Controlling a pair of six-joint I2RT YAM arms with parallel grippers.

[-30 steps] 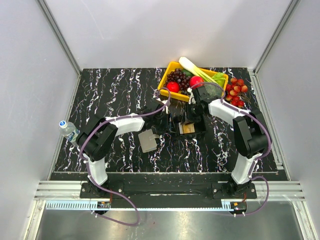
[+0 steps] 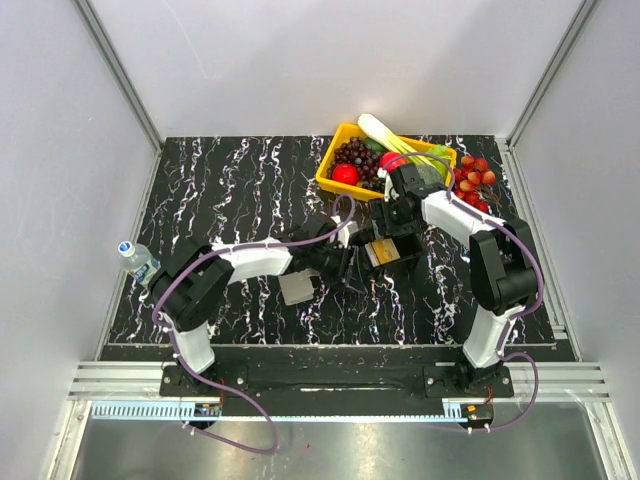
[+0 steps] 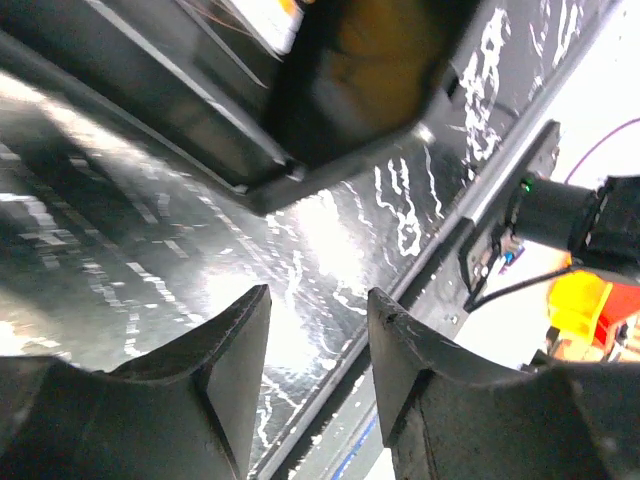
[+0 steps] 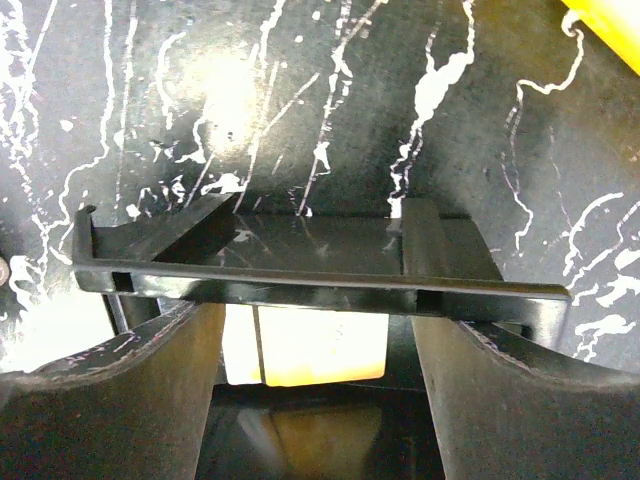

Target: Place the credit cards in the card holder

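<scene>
The black card holder (image 2: 408, 247) stands at the table's middle right, turned at an angle, with yellow-orange and white cards (image 2: 383, 251) inside. Close by its left front side, my left gripper has its fingers apart, bare marble between them; a holder corner (image 3: 275, 190) looms just beyond. My right gripper is over the holder's back side, fingers wide. A black bar of the holder (image 4: 330, 290) crosses in front of its fingertips, and the cards (image 4: 320, 345) show between them; whether the fingers touch the holder I cannot tell.
A pale flat object (image 2: 296, 288) lies partly beneath the left arm. Behind the holder stands a yellow basket (image 2: 325, 172) of produce, with red fruit (image 2: 473, 180) on its right. A water bottle (image 2: 139, 262) is at the far left. Marble is clear at the front.
The holder has turned counter-clockwise in the top view, its right end now farther back. My left gripper has moved right and toward the front. The right arm has shifted right and toward the back.
</scene>
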